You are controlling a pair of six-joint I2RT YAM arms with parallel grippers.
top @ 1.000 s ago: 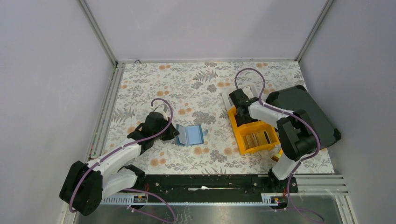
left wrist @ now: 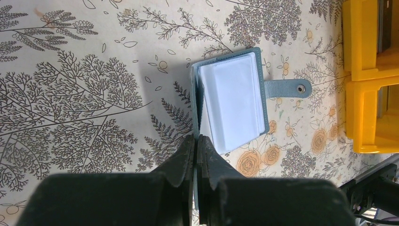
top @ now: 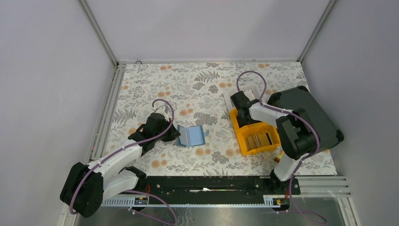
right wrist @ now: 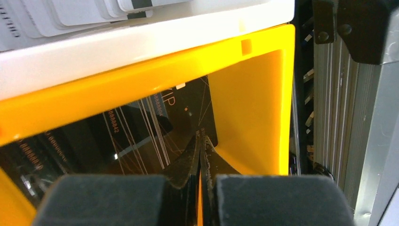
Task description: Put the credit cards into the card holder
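Observation:
The blue card holder (left wrist: 264, 106) lies spread on the table with its white sleeves upward. My left gripper is shut on its left cover edge. Dark credit cards (right wrist: 141, 120) lean in a row inside one compartment of the yellow bin (right wrist: 263, 94). The endmost, a black card marked VIP (right wrist: 186, 110), shows its face just ahead of my right gripper. That gripper's fingertips meet with nothing between them, and the card is outside them. From above, the right arm hides most of this compartment.
A white bin (right wrist: 226, 23) with pale cards adjoins the yellow one. Light-edged cards (top: 257, 141) stand in the yellow bin's nearer compartment. A dark case (top: 308, 115) lies at the right. Table between holder and bins is clear.
The right gripper has gone from open to shut. The left gripper keeps its place on the holder.

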